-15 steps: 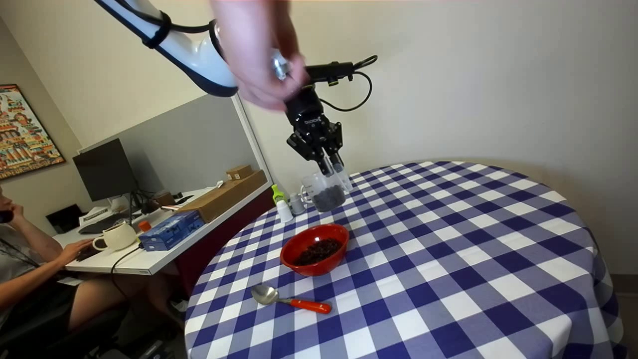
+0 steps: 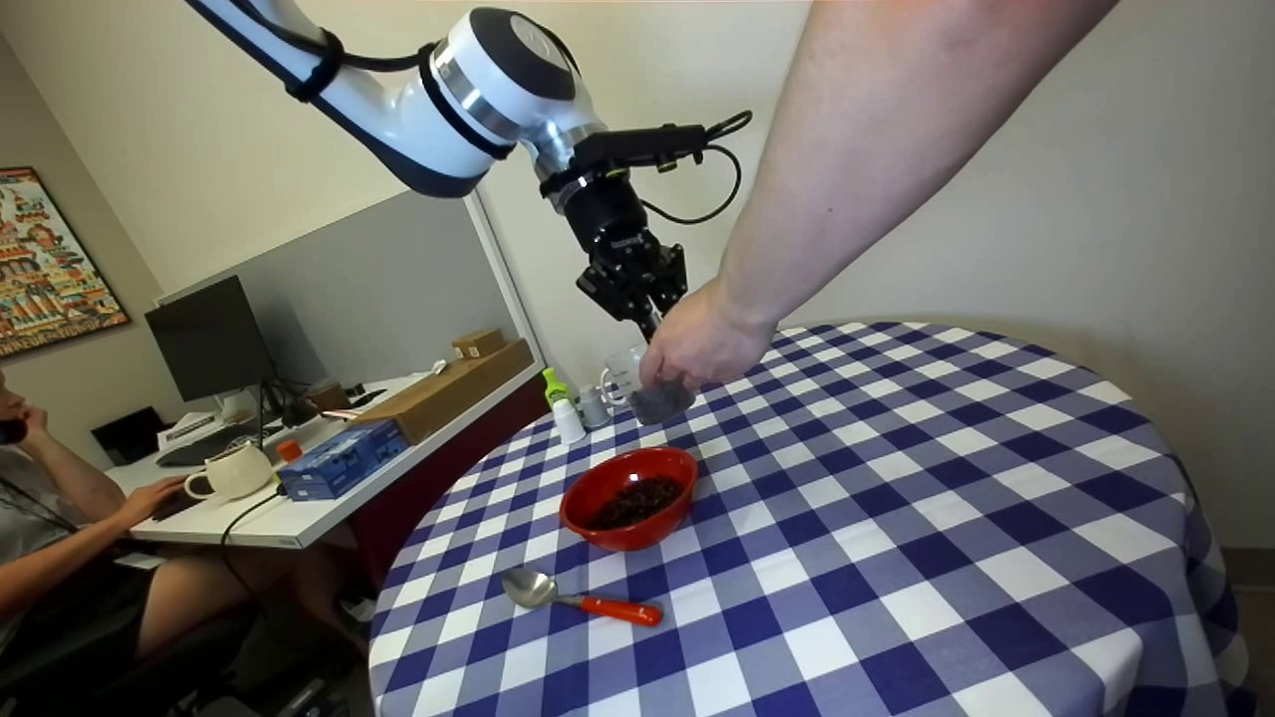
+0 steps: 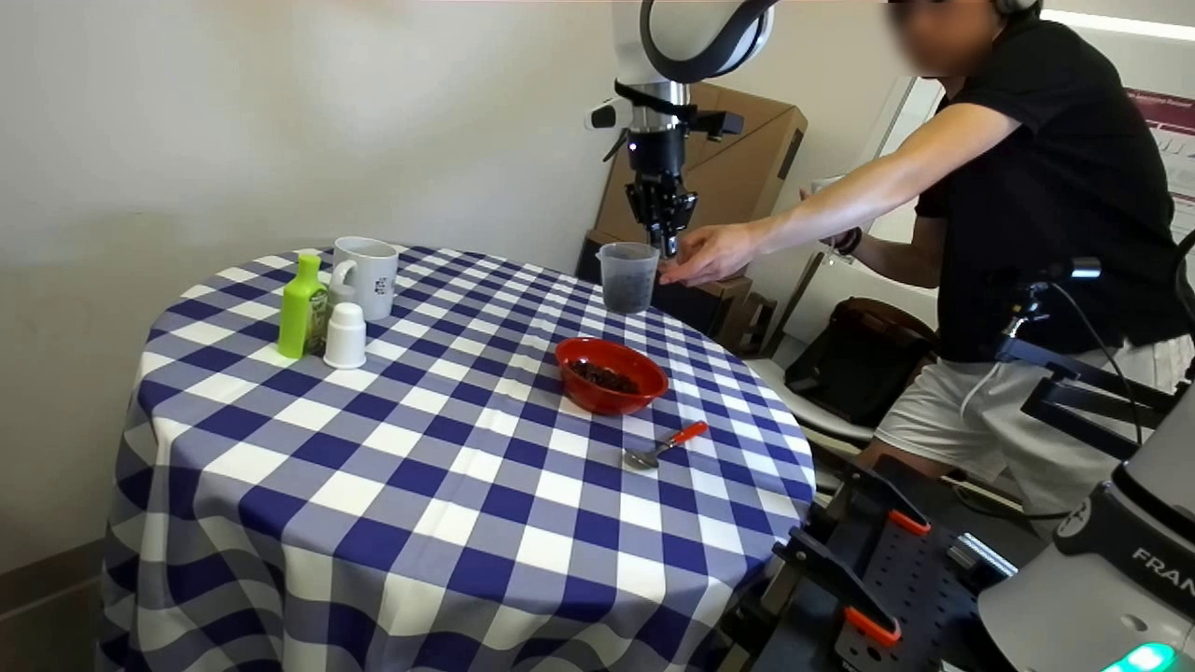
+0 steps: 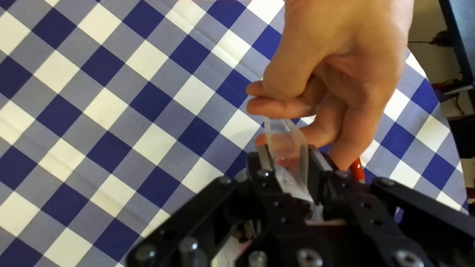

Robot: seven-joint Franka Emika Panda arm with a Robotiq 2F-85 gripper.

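A clear measuring cup [image 3: 628, 279] with dark contents hangs in the air, apart from the table. My gripper is shut on its clear handle, which shows between the fingers in the wrist view. A person's hand [image 2: 707, 341] is at the handle too, its fingers around the free end; whether it bears any weight I cannot tell. Below the cup, toward the camera in exterior view 1, stands a red bowl [image 2: 574, 500] partly filled with dark pieces. An orange-handled spoon [image 2: 582, 598] lies on the cloth beside the bowl.
A green bottle [image 3: 297, 308], a white shaker [image 3: 346, 336] and a white mug [image 3: 370, 276] stand grouped on the checked tablecloth [image 3: 448, 482]. The person's forearm [image 2: 873, 143] reaches in close to my gripper. Much of the table is bare.
The person's hand has come down from beside my wrist to the cup's handle. My arm and the cup look nearly still; bowl and spoon have not moved.
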